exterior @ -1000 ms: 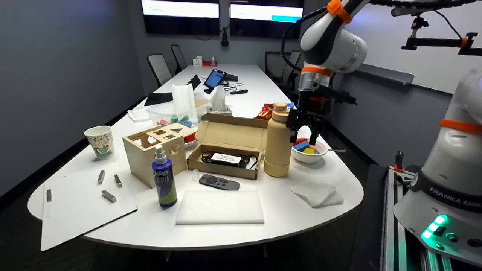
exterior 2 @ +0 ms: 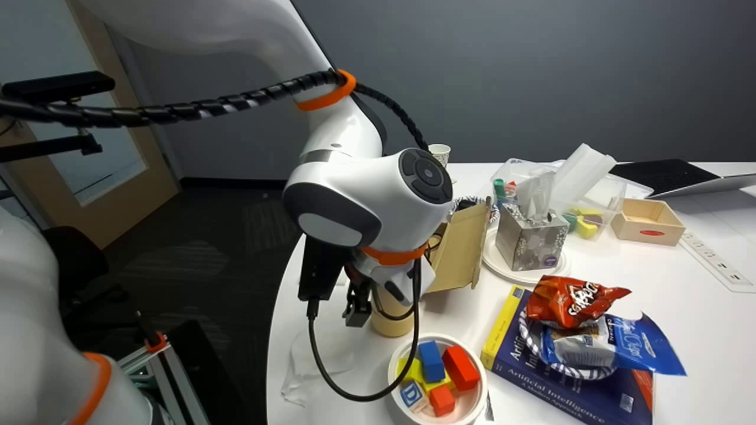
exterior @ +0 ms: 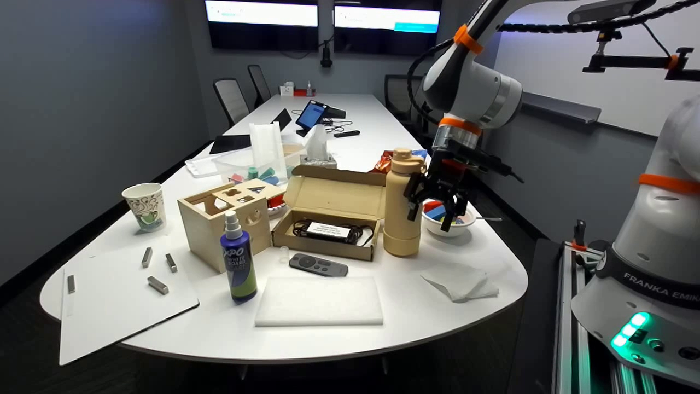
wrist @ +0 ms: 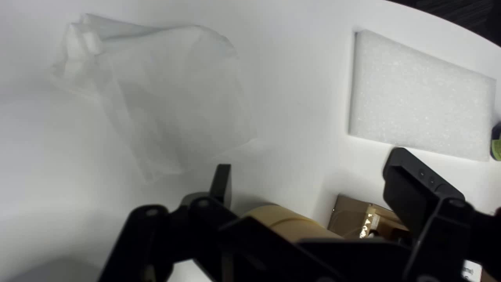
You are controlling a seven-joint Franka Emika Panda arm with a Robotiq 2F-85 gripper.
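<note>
My gripper [exterior: 431,219] is open and tilted, to the right of the tall tan bottle [exterior: 402,210], with one finger overlapping the bottle's edge in exterior view 1. The bottle stands upright. In the wrist view, part of the bottle [wrist: 282,218] shows low between the spread fingers, and whether any finger touches it I cannot tell. A crumpled white tissue [wrist: 173,89] lies flat on the table beyond the fingertips. Behind the gripper in exterior view 1 is a white bowl [exterior: 453,230] of coloured blocks; its contents show clearly in exterior view 2.
Left of the bottle are an open cardboard box [exterior: 328,230], a dark remote [exterior: 318,265], a white foam slab [exterior: 319,302] and a spray bottle [exterior: 238,262]. Snack bags [exterior 2: 577,301] rest over books [exterior 2: 538,382]. Bare table surrounds the tissue.
The gripper has shifted slightly left and tilted more, with its fingertips a little lower in exterior view 1. The tan bottle stood straight before and still stands straight.
</note>
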